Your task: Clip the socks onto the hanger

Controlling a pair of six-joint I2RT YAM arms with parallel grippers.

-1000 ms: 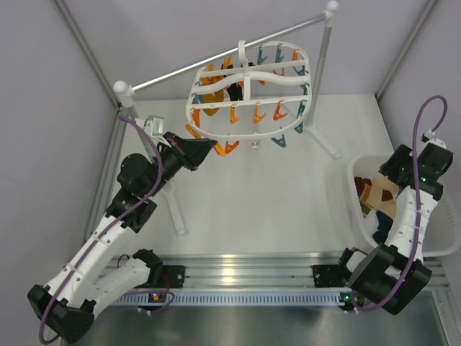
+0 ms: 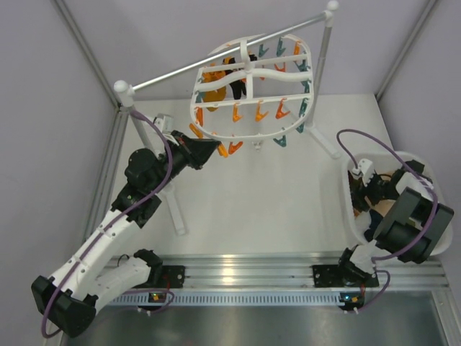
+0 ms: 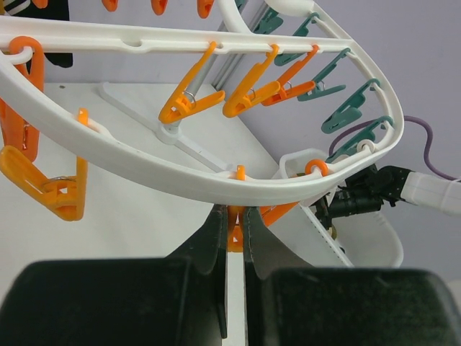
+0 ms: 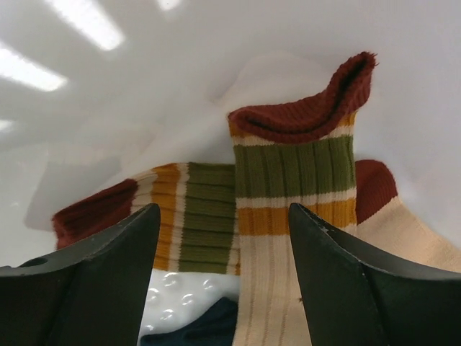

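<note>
The white round hanger [image 2: 252, 138] hangs from a white stand, with orange and green clips around it. My left gripper is at its front rim, shut on an orange clip [image 3: 234, 234]. Striped socks lie in the white basket at the right. One sock [image 4: 295, 169], with dark red cuff and green, orange and beige bands, lies across another striped sock [image 4: 202, 216]. Right above them my right gripper is open, its fingers [image 4: 122, 263] apart and nothing held. The clip's mouth is hidden by the rim and fingers.
The basket [image 2: 348, 216] stands at the table's right side, with the right arm reaching over its front. A dark blue sock [image 4: 198, 330] lies in it too. A yellow-orange sock [image 2: 215, 95] and a black one [image 2: 238, 89] show at the hanger's back left. The middle table is clear.
My right gripper has swung left and down from the basket's far right to its left part. The basket has shifted slightly left. The left gripper stays at the clip; the hanger moved a little right.
</note>
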